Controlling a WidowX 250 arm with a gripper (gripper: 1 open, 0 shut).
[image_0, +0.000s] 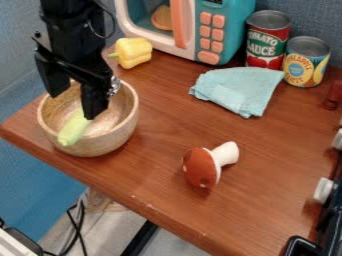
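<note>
My black gripper (83, 105) reaches down from the top left into a wooden bowl (107, 135) at the table's left. A metal scoop with a pale green handle is in the bowl at the gripper's lower end.
A yellow object (134, 52), a toy microwave (181, 25), two cans (266, 45) and a light blue cloth (238, 88) stand or lie at the back. A toy mushroom (203, 168) lies mid-front. Black appliance (321, 220) at the right edge. The table centre is clear.
</note>
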